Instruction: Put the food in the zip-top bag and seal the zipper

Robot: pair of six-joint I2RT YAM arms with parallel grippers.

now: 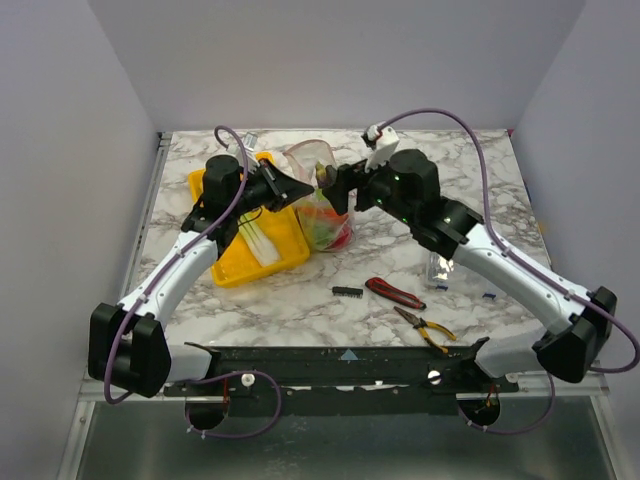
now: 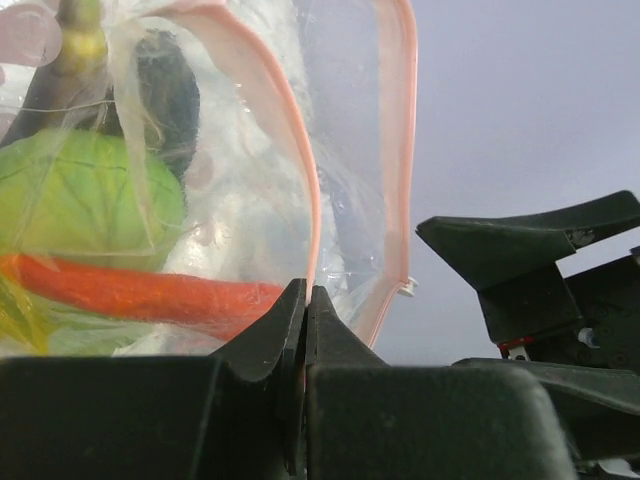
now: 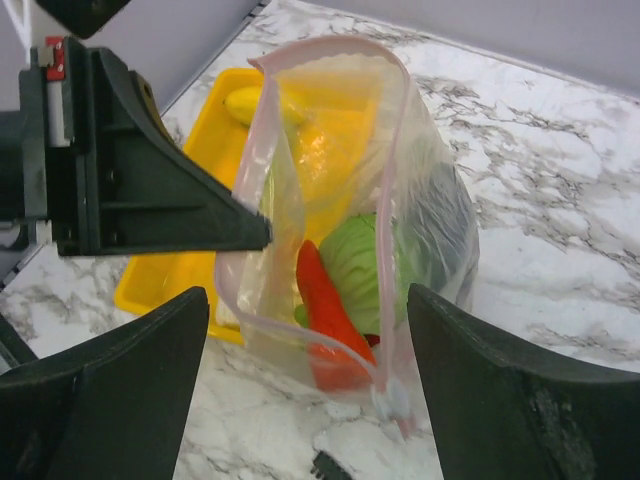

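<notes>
The clear zip top bag with a pinkish rim stands mouth-up beside the yellow tray. Inside it are a green round vegetable, an orange-red long one and a dark item. My left gripper is shut at the bag's edge, and the pink rim runs in between its fingertips. On the bag's other side, my right gripper is open; its fingers frame the near rim and corner, with no grip on them. The mouth gapes open in the right wrist view.
A yellow tray holding a pale leafy stalk lies left of the bag. In front are a small black strip, a red-handled tool and yellow pliers. Clear plastic lies at right.
</notes>
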